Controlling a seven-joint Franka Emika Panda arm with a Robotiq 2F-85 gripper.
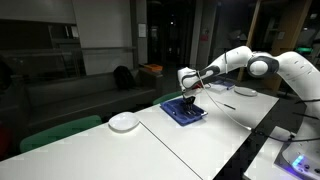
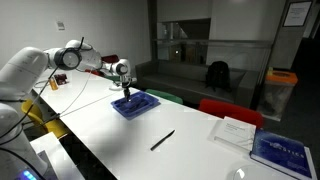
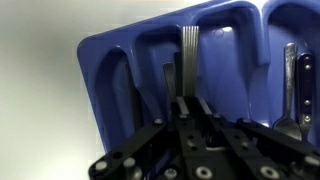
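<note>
A blue cutlery tray with several compartments fills most of the wrist view. My gripper is over its middle, shut on a slim silver utensil with lengthwise stripes at its far end. The near end of that utensil is hidden by the fingers, and I cannot tell whether it touches the tray floor. In exterior view 1 the gripper points down at the tray; the held piece is too small to make out there.
A spoon and a dark-handled utensil lie in the right compartment, a dark piece in the left one. A white plate and a black utensil rest on the open white table.
</note>
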